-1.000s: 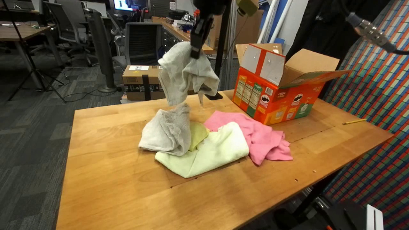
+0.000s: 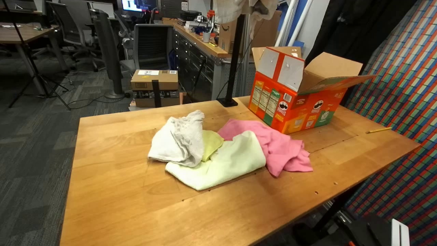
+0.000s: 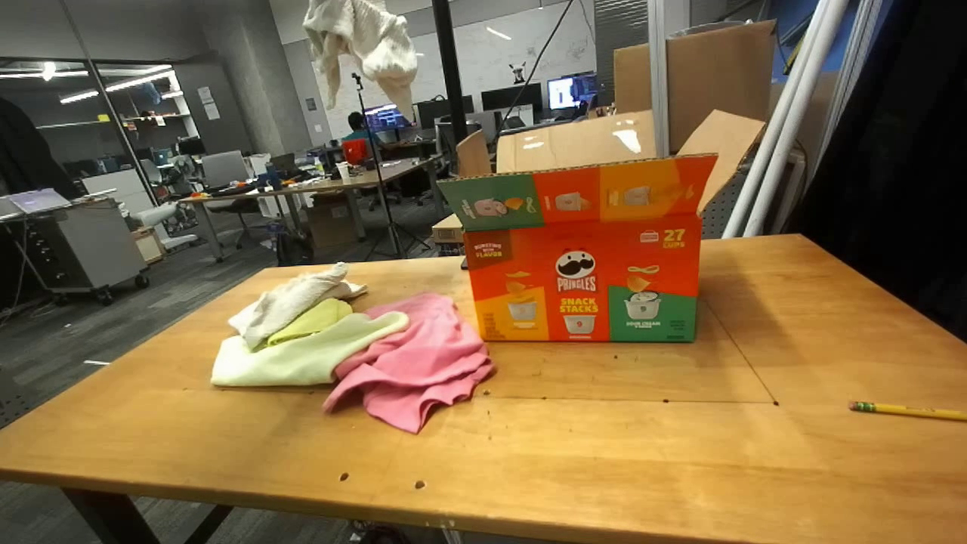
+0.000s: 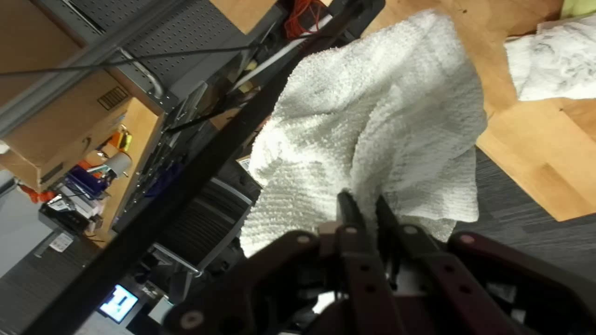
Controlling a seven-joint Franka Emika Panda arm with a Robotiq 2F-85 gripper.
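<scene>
A white cloth (image 4: 357,128) hangs from my gripper, which is shut on a bunched fold of it in the wrist view. The same white cloth (image 3: 367,45) dangles high above the table at the top of exterior view 2, and only its lower part shows at the top edge of exterior view 1. Below, on the table (image 2: 135,205), a second white cloth (image 2: 176,141) overlaps a yellow-green cloth (image 2: 211,143) and a pale green cloth (image 2: 223,164). A pink cloth (image 2: 278,147) lies against them on the right. Both exterior views leave the gripper out.
An orange Pringles box (image 3: 585,281) stands on the table with its flaps spread open. A black post (image 2: 235,61) rises from the table's back edge near the hanging cloth. A pencil (image 3: 906,412) lies at the right. The front of the table is clear.
The cloths on the table and the box are where they were.
</scene>
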